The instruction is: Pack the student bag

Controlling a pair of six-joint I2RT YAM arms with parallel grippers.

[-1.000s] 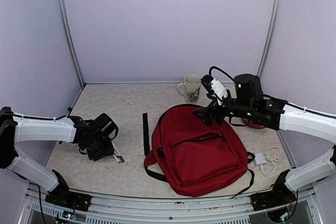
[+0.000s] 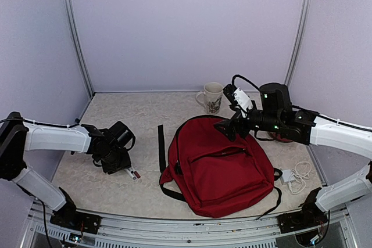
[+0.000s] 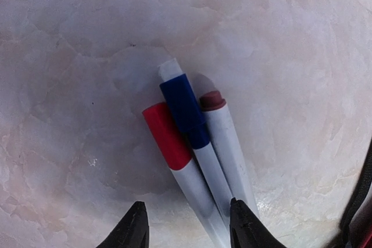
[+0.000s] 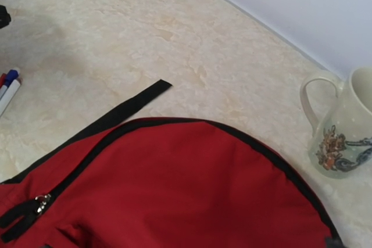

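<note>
Three markers lie close together under my left gripper: one with a red cap (image 3: 167, 135), one with a blue cap (image 3: 185, 105), and a white one with a dull red end (image 3: 228, 135). The gripper's fingers stand apart on either side of their lower part, with the right finger over the markers and bare table showing beside the left one. Whether anything is gripped cannot be seen. The red backpack (image 2: 224, 184) lies flat on the table. Above its upper part, my right gripper (image 2: 224, 130) hovers open, holding nothing.
A patterned mug (image 2: 213, 98) stands behind the backpack. To its right lie a white charger and cable (image 2: 297, 177), and a red item (image 2: 281, 138) half hidden by the right arm. A black strap (image 2: 161, 146) extends left of the bag. The back left table is clear.
My left gripper has shifted slightly right and up in the top view, and the visible marker ends beside it have moved a little. The right arm, backpack and mug stay put.
</note>
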